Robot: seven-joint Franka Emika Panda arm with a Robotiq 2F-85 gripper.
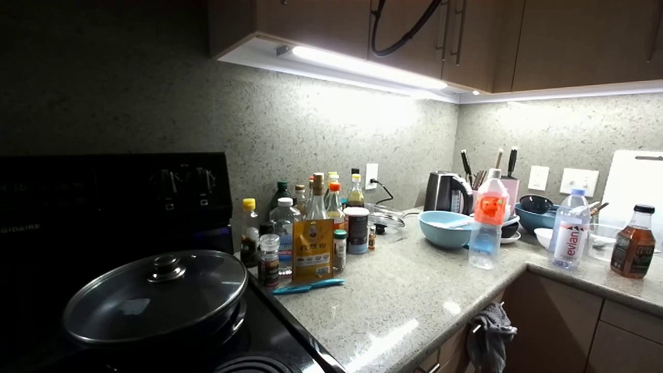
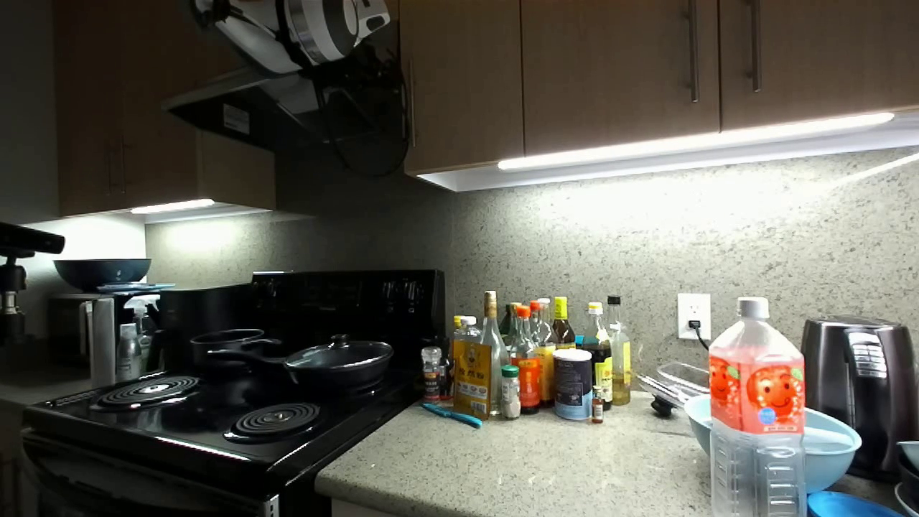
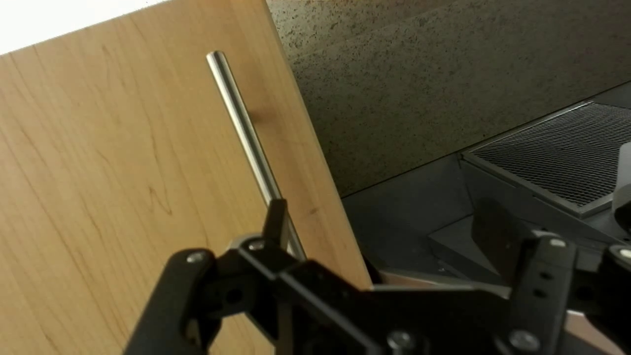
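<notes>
A wooden cabinet door (image 3: 118, 177) with a slim metal bar handle (image 3: 243, 127) fills the left of the wrist view. My gripper stands open at the door's edge. One finger (image 3: 276, 222) overlaps the lower part of the handle; whether it touches cannot be told. The opposite finger (image 3: 500, 239) is well to the right, in front of the dark range hood, with nothing held between them. In exterior view 2 the white and grey arm (image 2: 319, 30) is high up by the hood; the fingers cannot be made out there.
The range hood (image 2: 258, 108) lies close to the arm. Below are the stove (image 2: 198, 435) with a lidded pan (image 2: 340, 366), several bottles and a tall plastic bottle (image 2: 758, 413). Bare counter (image 2: 517, 461) lies between them. A black cable (image 1: 404, 42) hangs before the upper cabinets.
</notes>
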